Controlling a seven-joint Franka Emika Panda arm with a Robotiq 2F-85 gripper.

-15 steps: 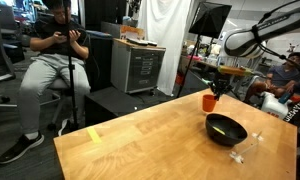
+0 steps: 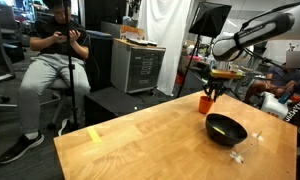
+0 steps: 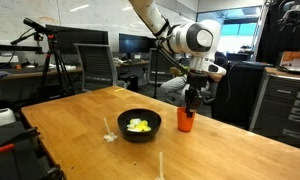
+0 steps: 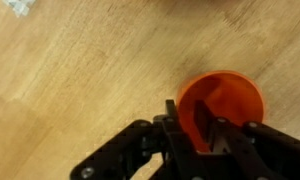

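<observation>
An orange cup [image 3: 185, 120] stands upright on the wooden table, beyond the black bowl in exterior view 1. From above, the wrist view shows its round opening and the cup's rim [image 4: 230, 74]. My gripper is down at the cup, its fingers apart on either side of the near rim: one finger [image 4: 171, 108] outside the wall, the other [image 4: 201, 108] over the inside. A gap shows between them, so it looks partly open. The black bowl [image 2: 212, 135] holds something yellow [image 3: 139, 126].
White utensil-like items [image 3: 110, 130] lie on the table beside the bowl. The wooden table [image 2: 140, 145] has a broad clear area left of the bowl in exterior view 1. A seated person [image 2: 52, 60] is beyond the table's edge.
The cup sat slightly higher and farther right in exterior view 1 a second ago; it is now lower and a little left.
</observation>
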